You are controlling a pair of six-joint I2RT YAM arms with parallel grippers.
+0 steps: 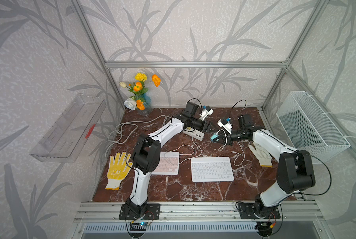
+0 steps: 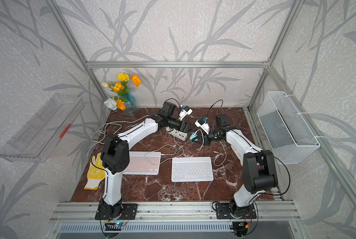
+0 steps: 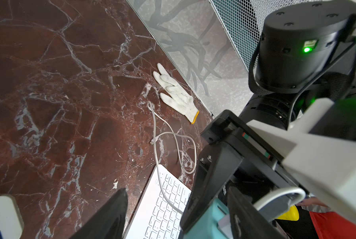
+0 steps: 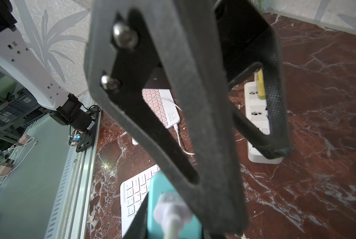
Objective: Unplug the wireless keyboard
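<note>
My right gripper (image 1: 220,137) is shut on a turquoise charger (image 4: 158,183) with a white cable plug in it, held above the table. My left gripper (image 1: 206,126) is open, facing the charger from the left; in the left wrist view its blurred fingers sit either side of the turquoise body (image 3: 205,227), with no clear sign of contact. A white keyboard (image 1: 212,169) lies at the front centre, and a pink-keyed keyboard (image 1: 166,163) with a cable in it lies left of it. The white power strip (image 4: 257,155) lies behind them, with a yellow plug in it.
A yellow glove (image 1: 118,171) is at the left, a white glove (image 1: 261,155) at the right, a flower vase (image 1: 144,107) at the back left. A clear tray (image 1: 68,127) and a wire basket (image 1: 313,127) flank the table. Loose cables cross the middle.
</note>
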